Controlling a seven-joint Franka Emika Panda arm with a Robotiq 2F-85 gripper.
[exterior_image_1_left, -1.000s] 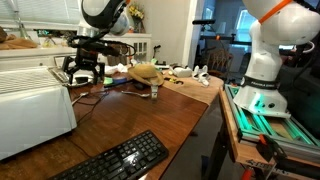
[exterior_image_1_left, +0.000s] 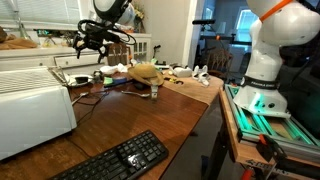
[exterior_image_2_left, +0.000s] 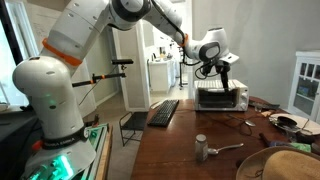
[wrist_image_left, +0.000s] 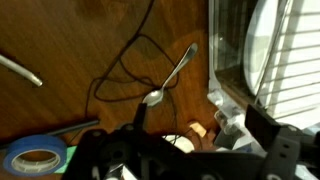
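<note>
My gripper (exterior_image_1_left: 90, 48) hangs in the air near the back corner of the white toaster oven (exterior_image_1_left: 35, 110), above the far end of the table. In the second exterior view the gripper (exterior_image_2_left: 222, 72) is just above the oven (exterior_image_2_left: 222, 96). The wrist view looks down past two spread black fingers, with the gripper open and empty. A metal spoon (wrist_image_left: 172, 76) lies on the dark wood beyond the fingertips, beside a thin black cable (wrist_image_left: 125, 62). The oven's pale edge (wrist_image_left: 262, 40) fills the upper right there.
A black keyboard (exterior_image_1_left: 115, 158) lies along the near table edge. A pepper grinder (exterior_image_2_left: 201, 148), a brown hat (exterior_image_1_left: 146, 74) and a roll of blue tape (wrist_image_left: 36, 156) are also on the table. Bare wood (exterior_image_1_left: 175, 112) spans the middle.
The gripper has risen away from the tabletop near the oven's corner. The oven, keyboard and other table items stay where they were.
</note>
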